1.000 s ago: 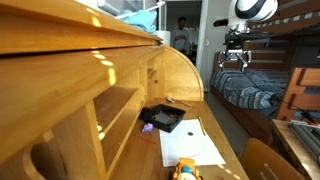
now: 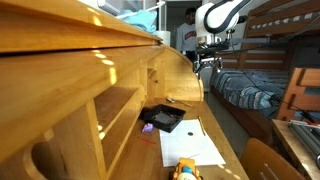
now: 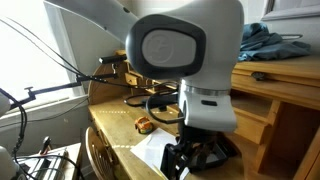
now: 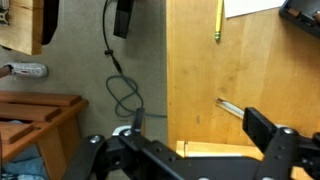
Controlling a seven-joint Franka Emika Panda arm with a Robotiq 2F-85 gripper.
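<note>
My gripper is open, its two dark fingers spread wide at the bottom of the wrist view with nothing between them. In exterior view 1 the gripper (image 2: 199, 66) hangs high over the far end of the wooden desk. A black tray (image 2: 163, 117) sits on the desk, beside a sheet of white paper (image 2: 192, 147). An orange toy (image 2: 186, 170) lies at the near end. Below the gripper, a slim pen-like item (image 4: 230, 107) rests on the wood, and a yellow pencil (image 4: 219, 20) lies farther up the wrist view.
A small purple item (image 2: 147, 128) lies left of the tray. The wooden shelf unit (image 2: 118, 115) runs along one side of the desk. Grey floor (image 4: 140, 60) with a dark cable shows past the desk edge. Bare wood separates pencil and pen-like item.
In exterior view 1 the arm and gripper have swung left, from beside the bunk bed to over the desk's far end. A person visible in the background earlier is still seen. The desk items are unmoved.
</note>
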